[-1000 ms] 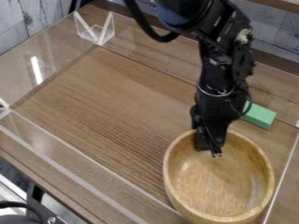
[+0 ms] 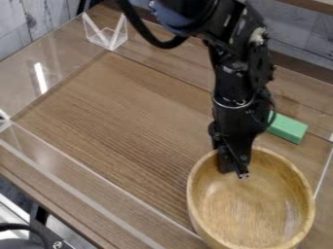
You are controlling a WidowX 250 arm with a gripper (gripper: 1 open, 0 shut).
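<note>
My black gripper (image 2: 232, 156) reaches down from the top and is shut on the back rim of a large wooden bowl (image 2: 250, 209) at the lower right. The bowl's hollow faces up, and its inside is empty.
A green block (image 2: 287, 128) lies right of the gripper, behind the bowl. The wooden table (image 2: 111, 131) is clear on the left. A clear plastic holder (image 2: 105, 29) stands at the back left. The table's front edge runs along the lower left.
The bowl has shifted slightly to the right.
</note>
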